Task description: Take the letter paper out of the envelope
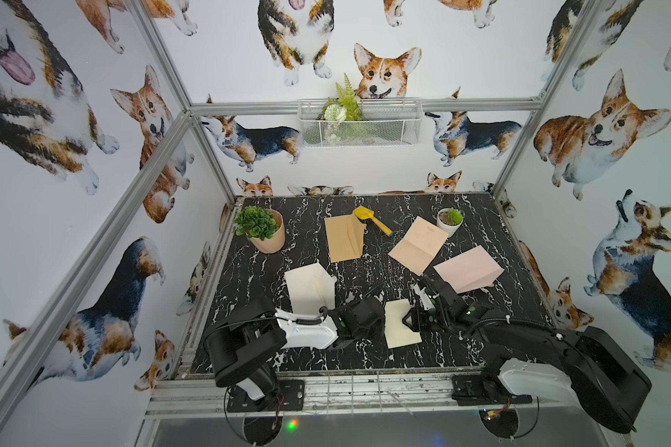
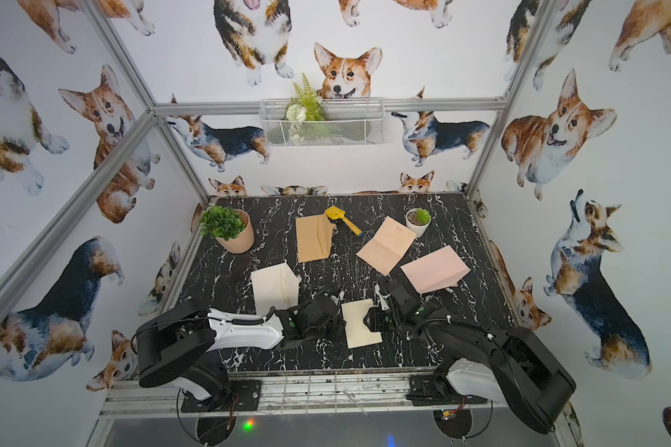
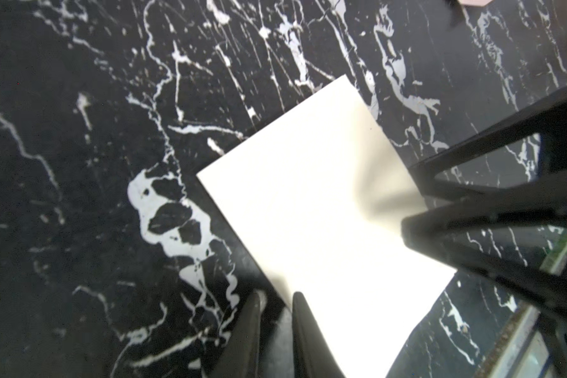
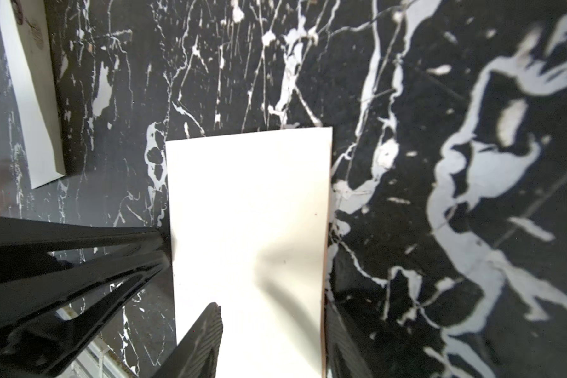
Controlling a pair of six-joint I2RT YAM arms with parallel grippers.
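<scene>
A cream paper piece [image 1: 401, 327] lies flat near the front of the table, between the two arms. Whether it is a letter sheet or an envelope, I cannot tell. In the left wrist view, my left gripper stands at the long edge of this cream piece [image 3: 334, 208], its fingers a narrow gap apart; no clear hold on the paper shows. From the right, my right gripper is open over the cream piece [image 4: 245, 201], one finger above its face and the other by its right edge.
A white envelope [image 1: 309, 287] lies behind the left arm. Further back are a brown envelope [image 1: 343, 238], a yellow tool [image 1: 372, 219], a peach envelope [image 1: 419, 246] and a pink envelope [image 1: 469, 269]. Potted plants [image 1: 270, 234] [image 1: 449, 222] stand at the back corners.
</scene>
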